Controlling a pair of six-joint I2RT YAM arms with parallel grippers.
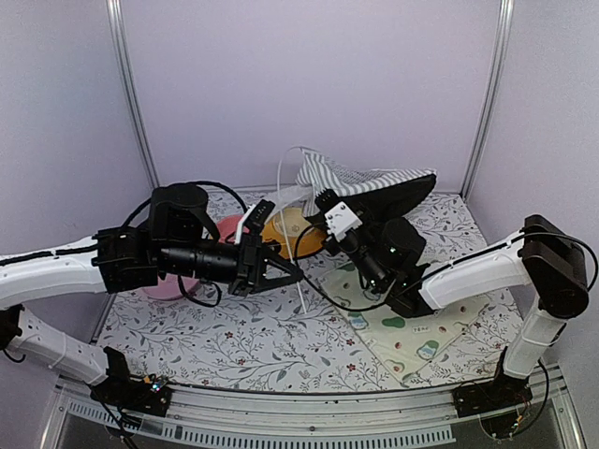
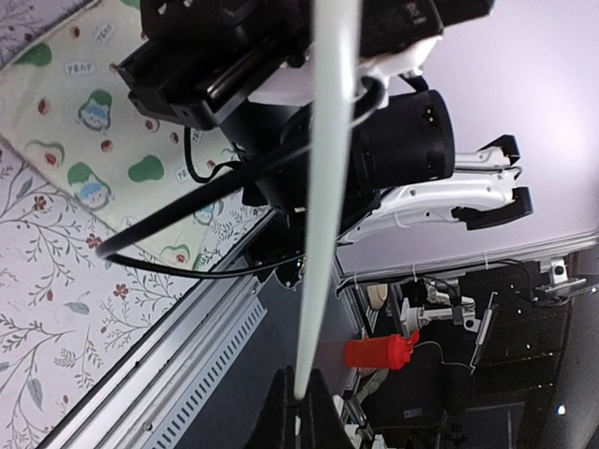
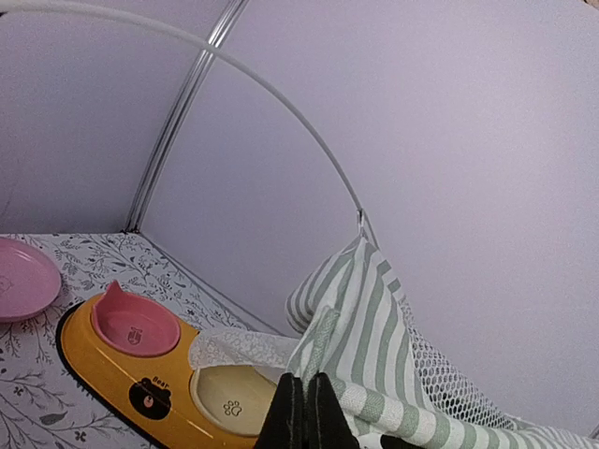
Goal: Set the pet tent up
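Observation:
A thin white pole point(image 2: 329, 168) runs from my left gripper point(image 1: 292, 276) up and over in an arc; the left gripper is shut on it. The tent fabric point(image 1: 363, 182), striped green-white with mesh and a black panel, hangs on the pole toward the back. My right gripper is shut on the striped fabric, near a sleeve edge; in the top view it is largely hidden behind its own wrist. The pole passes through a fabric loop point(image 3: 360, 220) at the tent's corner.
A yellow feeder point(image 3: 145, 393) with bowls and a pink plate point(image 3: 19, 281) stand behind the arms. A patterned mat point(image 1: 407, 346) lies at the right. The front-middle of the floral table surface point(image 1: 243, 346) is clear. Walls close in the back and sides.

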